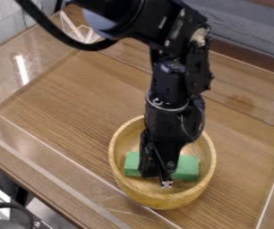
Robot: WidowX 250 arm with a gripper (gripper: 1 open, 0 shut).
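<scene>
A round tan wooden bowl (148,191) stands on the table with one long green block (186,168) inside it, partly hidden by the black gripper. My gripper (164,173) reaches down into the bowl in front of the middle of the green block. Its fingertips are close together, and I see nothing held between them. Whether the green block touches the fingers is unclear.
The wooden table (62,98) is clear to the left and right of the bowl. Clear panels edge the left side, and black cables cross the top left and lower left corners.
</scene>
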